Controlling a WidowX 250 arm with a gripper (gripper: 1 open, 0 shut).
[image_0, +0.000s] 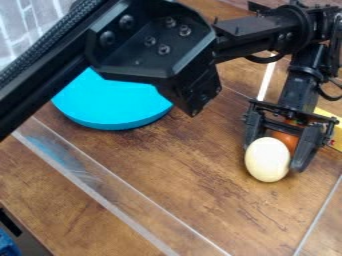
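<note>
My gripper (285, 140) is low over the wooden surface at the right, its fingers on either side of an orange object (285, 139) that is mostly hidden by them. A white egg-shaped object (266, 163) lies just in front, at or against the left finger. Whether the fingers hold either object is unclear.
A bright blue round plate or dish (107, 105) sits at the left, partly hidden by my arm. A yellow object (334, 133) is behind the gripper at the right. The wooden surface (160, 175) in the front middle is clear.
</note>
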